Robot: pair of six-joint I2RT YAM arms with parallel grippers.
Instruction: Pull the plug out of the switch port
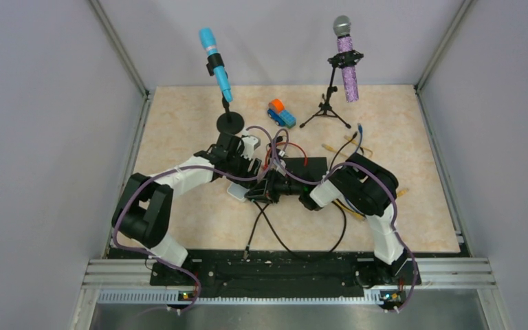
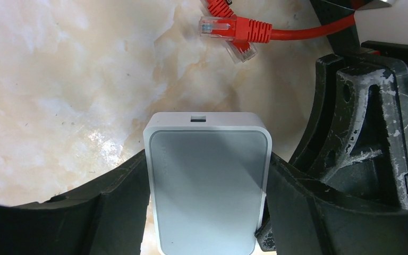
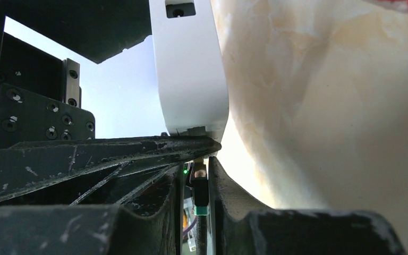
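Observation:
A flat white box (image 2: 207, 180) with a grey top, the switch by its port, fills the lower middle of the left wrist view. My left gripper is shut on it, a finger against each side. In the top view much of the box (image 1: 237, 192) is hidden under the grippers. The right wrist view shows a black plug (image 3: 200, 186) on a black cable at the box's end, between the fingers of my right gripper. A thin gap shows left of the plug; whether the pads grip it cannot be told. The left fingers leave the end with the small slot uncovered.
Red network cables (image 2: 252, 30) lie just beyond the box. The black cable (image 1: 275, 237) loops across the table's front. A black device (image 1: 307, 167) sits right of the grippers, with blue and yellow cables beyond. Microphone stands and a toy car (image 1: 281, 113) are farther back.

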